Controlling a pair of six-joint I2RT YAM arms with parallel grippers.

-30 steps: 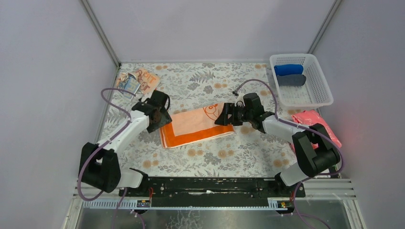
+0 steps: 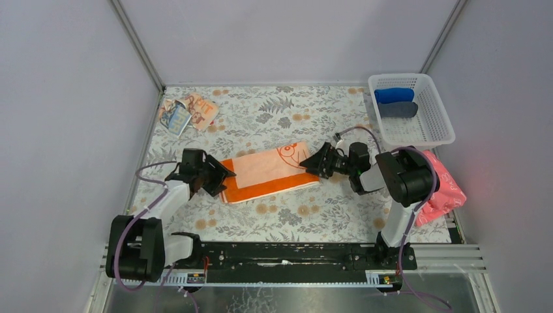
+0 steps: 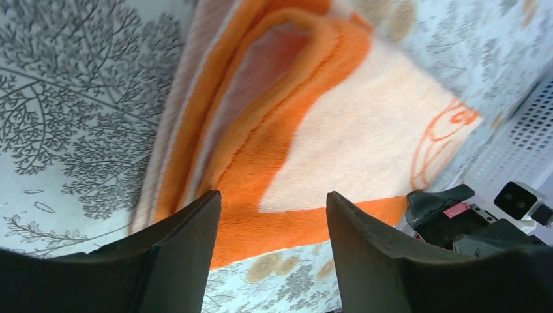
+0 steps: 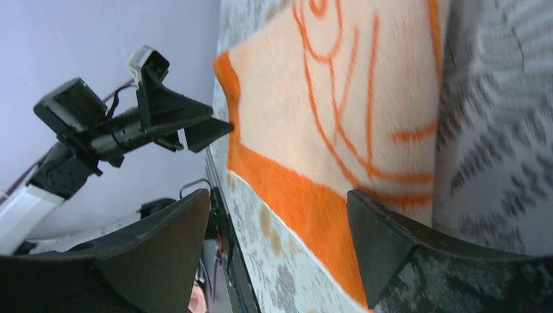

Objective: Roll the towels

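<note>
A folded orange and cream towel [image 2: 264,171] lies across the middle of the table, its layered left end filling much of the left wrist view. My left gripper [image 2: 223,176] is at that left end, low over the layered orange edge [image 3: 238,156], its fingers apart with no clear grip on the cloth. My right gripper [image 2: 310,163] is at the towel's right end, open over the edge with the orange line drawing [image 4: 339,98]; in the right wrist view part of the towel shows between its fingers.
A white basket [image 2: 430,130] at the back right holds a blue roll [image 2: 394,94] and a grey roll [image 2: 397,110]. Printed cloths [image 2: 199,111] lie at the back left, a pink bag [image 2: 443,192] at the right. The back middle is clear.
My left gripper has moved down toward the front onto the towel's left end. My right gripper has turned a little and stays at the right end.
</note>
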